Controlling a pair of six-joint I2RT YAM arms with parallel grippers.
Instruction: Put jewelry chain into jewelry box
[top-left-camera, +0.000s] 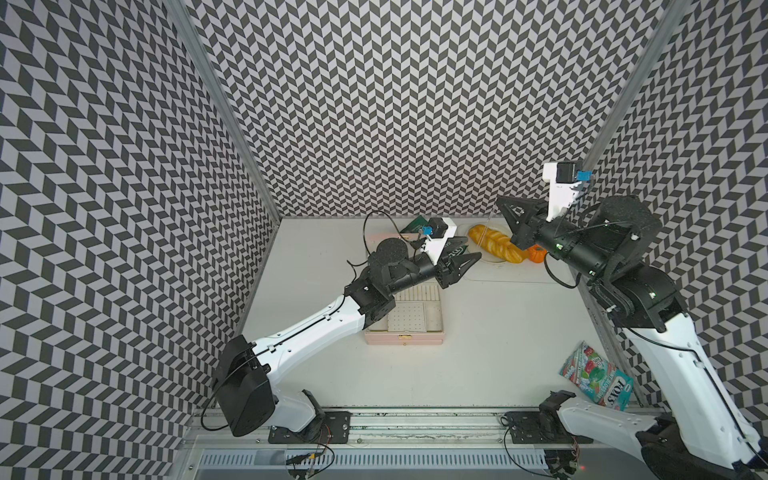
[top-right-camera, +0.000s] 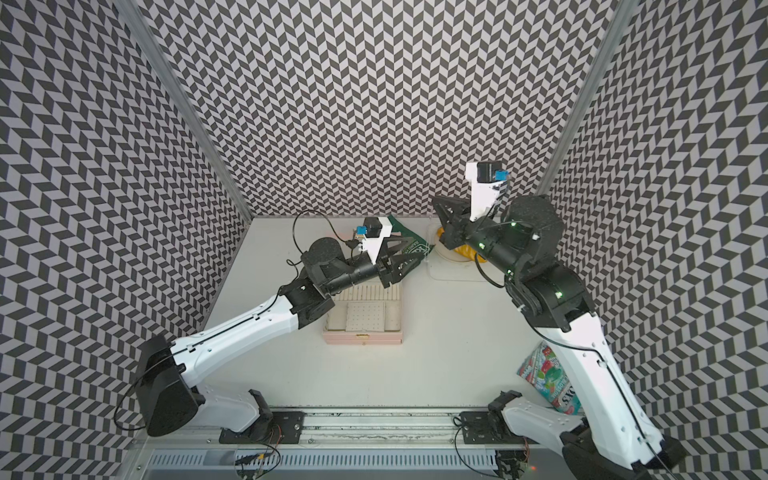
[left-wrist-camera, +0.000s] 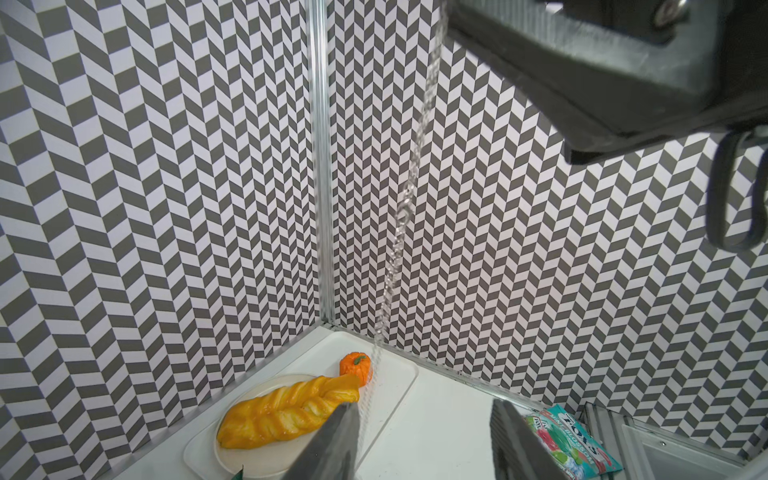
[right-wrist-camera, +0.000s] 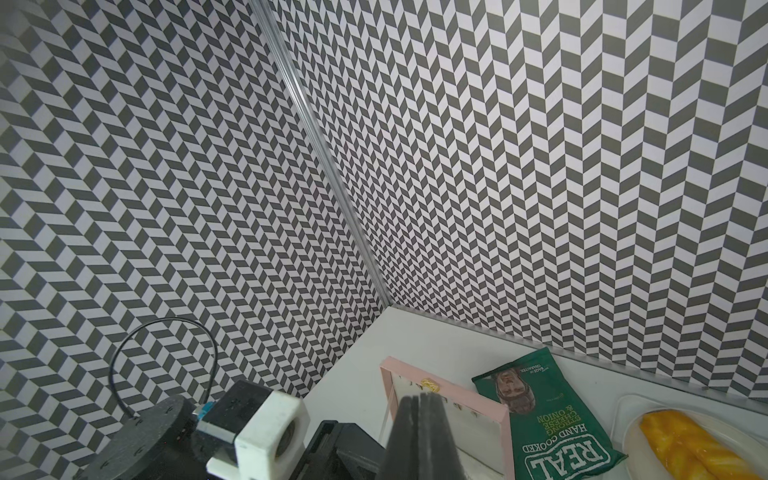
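A thin, silvery jewelry chain (left-wrist-camera: 404, 212) dangles in the left wrist view from the fingertips of my right gripper, which is shut on it high above the table. Its lower part runs down near the left finger (left-wrist-camera: 340, 444) of my left gripper. That gripper stands open, with the chain not clamped; whether the chain passes between its fingers I cannot tell. Below the left arm sits the pink jewelry box (top-left-camera: 405, 339), lid (right-wrist-camera: 464, 393) raised, its compartments partly covered by the arm in both top views.
Behind the box lies a green crisp packet (right-wrist-camera: 552, 416). A braided loaf (left-wrist-camera: 288, 408) on a plate and a small orange pumpkin (left-wrist-camera: 355, 367) occupy the back right. At the front right rests a Fox's sweets bag (top-left-camera: 596, 374). Bare table stretches right of the box.
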